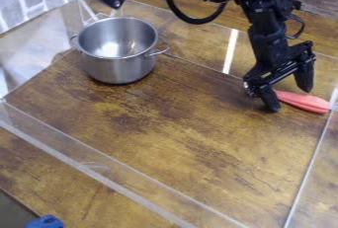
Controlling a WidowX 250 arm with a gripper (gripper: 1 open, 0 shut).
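My black gripper (282,80) is low over the wooden table at the right, its fingers open around a pink elongated object (301,102) that lies on the surface. One finger reaches down at the object's left end, partly hiding it; whether it touches cannot be seen clearly.
A steel pot (117,62) with handles sits at the upper left. The wooden tabletop (145,143) is clear in the middle and front, with clear edging along the left and right. A blue item (42,221) is at the bottom left corner.
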